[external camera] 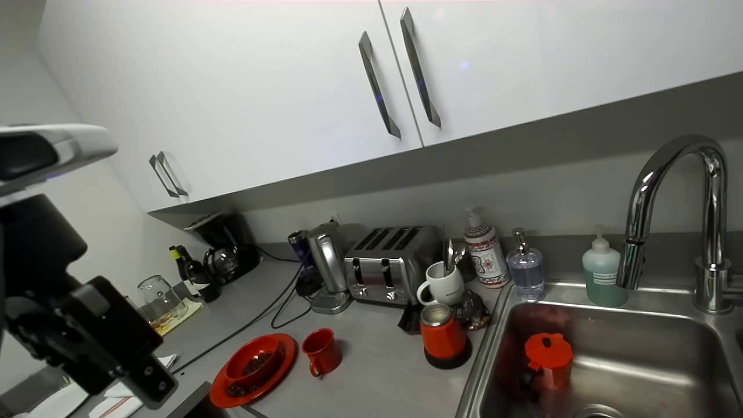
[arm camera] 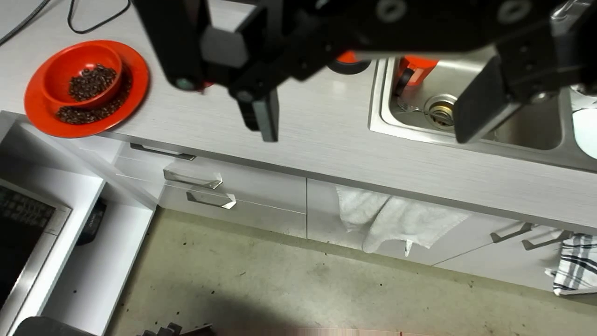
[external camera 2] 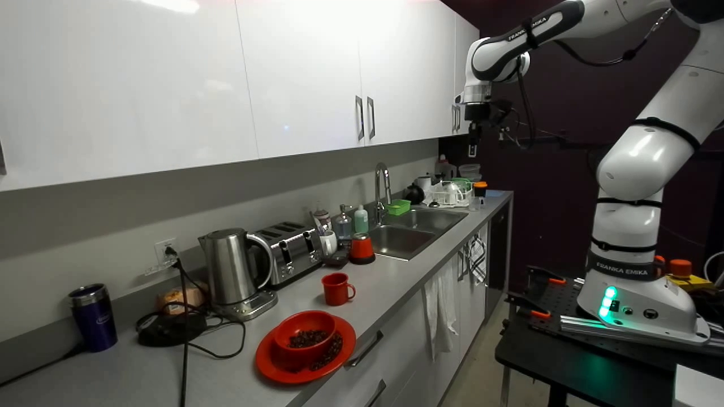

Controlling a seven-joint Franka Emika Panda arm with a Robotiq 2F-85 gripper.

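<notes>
My gripper stands open above the counter's front area, its two fingers wide apart with nothing between them. In exterior view 2 the gripper (external camera 2: pixel 473 146) hangs well above counter height. A red bowl (external camera: pixel 241 359) tilts on a red plate (external camera: pixel 287 373), with dark beans in the bowl and on the plate. Beside them stands a red mug (external camera: pixel 320 352). A red moka pot base (external camera: pixel 443 341) sits on a black round base near the sink edge. The red pot top (external camera: pixel 550 359) with a dark handle lies in the sink (external camera: pixel 648 334).
Along the wall stand a toaster (external camera: pixel 383 268), a kettle (external camera 2: pixel 231 268), a white cup (external camera: pixel 446 282) with utensils and several soap bottles. The tall faucet (external camera: pixel 714 209) rises behind the sink. White cabinets (external camera: pixel 244 90) overhang the counter. Cables cross its left part.
</notes>
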